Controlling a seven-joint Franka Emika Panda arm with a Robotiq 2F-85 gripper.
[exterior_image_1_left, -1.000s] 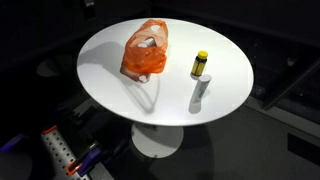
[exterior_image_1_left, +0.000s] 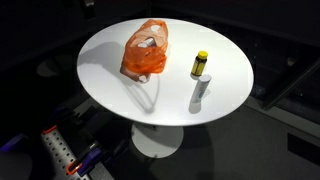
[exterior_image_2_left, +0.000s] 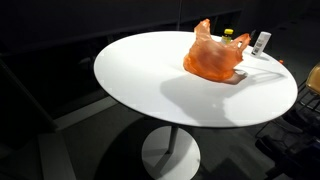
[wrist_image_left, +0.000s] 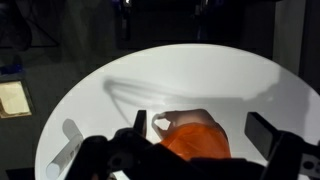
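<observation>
An orange plastic bag (exterior_image_1_left: 146, 55) lies crumpled on the round white table (exterior_image_1_left: 120, 88), its opening showing something pale inside. Beyond the bag in exterior view 2 is a yellow bottle (exterior_image_1_left: 199, 65) with a yellow cap, partly hidden there. A white bottle (exterior_image_1_left: 201, 88) stands near the table's edge; the wrist view catches this white bottle (wrist_image_left: 65, 157) at lower left. My gripper is open, its dark fingers wide apart. Part of the orange bag (wrist_image_left: 198, 142) appears between them, but no contact shows. Neither exterior view shows the gripper clearly.
A single white pedestal (exterior_image_2_left: 170, 152) holds up the table. Much of the tabletop in front of the bag is bare. Dark floor surrounds it, and a yellowish seat (exterior_image_2_left: 314, 80) stands at the right edge of exterior view 2.
</observation>
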